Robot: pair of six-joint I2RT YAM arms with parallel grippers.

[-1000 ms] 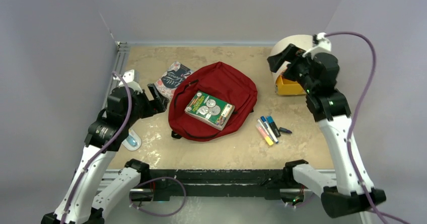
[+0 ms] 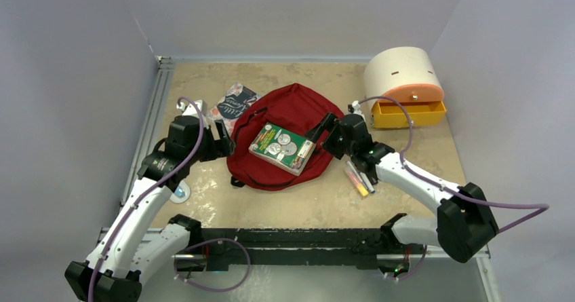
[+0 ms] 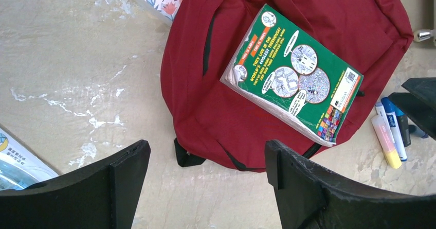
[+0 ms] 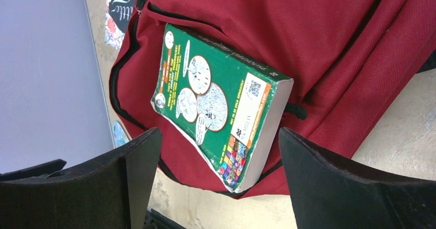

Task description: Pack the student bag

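Observation:
A red student bag lies flat in the middle of the table. On top of it rests a thick green book, tilted, its spine and pages showing in the right wrist view. My right gripper is at the book's right end, its fingers apart and nothing between them; in the right wrist view the book lies beyond the fingertips. Left of the bag hovers my left gripper, open and empty. A floral book lies partly against the bag's upper left side.
Several markers lie right of the bag, partly under the right arm. A white cabinet with an open yellow drawer stands at back right. A clear-and-white pack lies at left. The table's front strip is clear.
My right arm has swung left and forward from the drawer to the bag, coming lower beside the green book. The left gripper has shifted slightly right. Bag and books have stayed put.

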